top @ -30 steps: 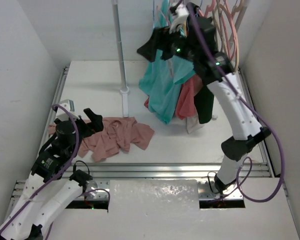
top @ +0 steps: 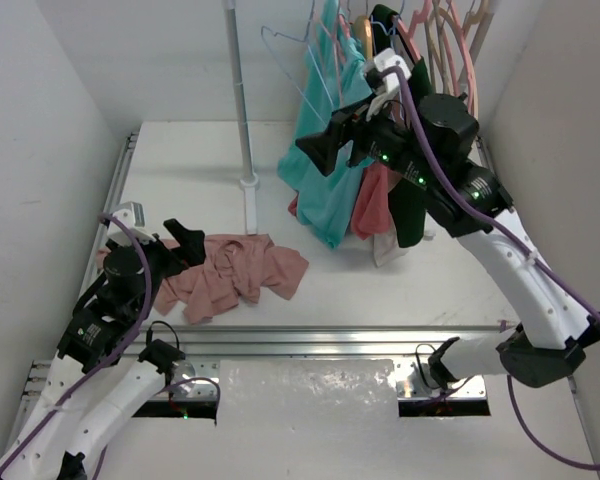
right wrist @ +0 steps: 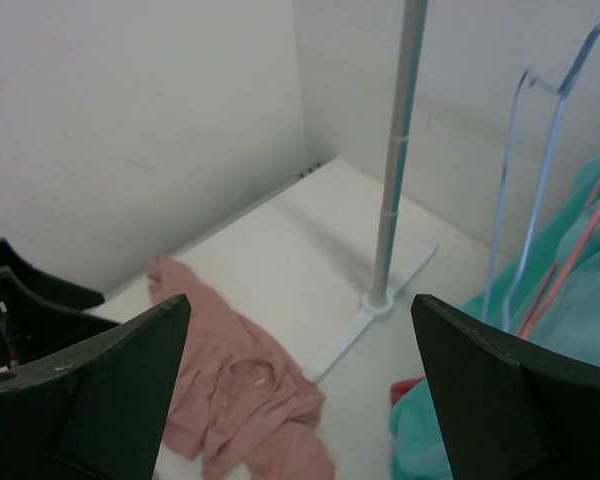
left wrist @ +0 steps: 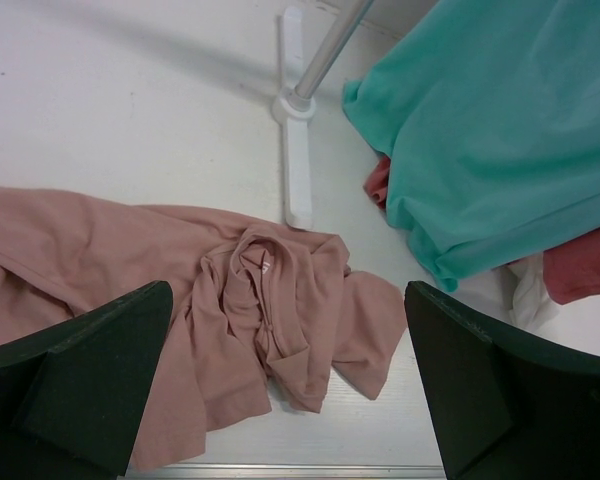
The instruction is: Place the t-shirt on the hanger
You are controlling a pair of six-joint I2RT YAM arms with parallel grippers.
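A dusty-pink t-shirt [top: 242, 270] lies crumpled on the white table, its folds bunched near the foot of the rack pole. My left gripper [top: 188, 245] stands open over the left part of the shirt; in the left wrist view the cloth [left wrist: 295, 310] shows below and between the fingers, untouched. Up at the rack, my right gripper [top: 332, 145] is open in front of the hanging clothes, nothing between its fingers. A light-blue wire hanger [top: 298, 88] hangs bare beside it; the right wrist view has this hanger [right wrist: 545, 170] at upper right.
A teal garment [top: 315, 190], a red one [top: 371, 200] and a dark green one [top: 410, 208] hang at the rack's right. Several pink hangers [top: 470, 60] crowd behind the right arm. The rack pole [top: 242, 110] stands behind the shirt; table between is clear.
My right arm has swung outward, its elbow shifting right, while its gripper moved right and lower in view. The blue hanger now shows on the gripper's left. The left arm and shirt stay put.
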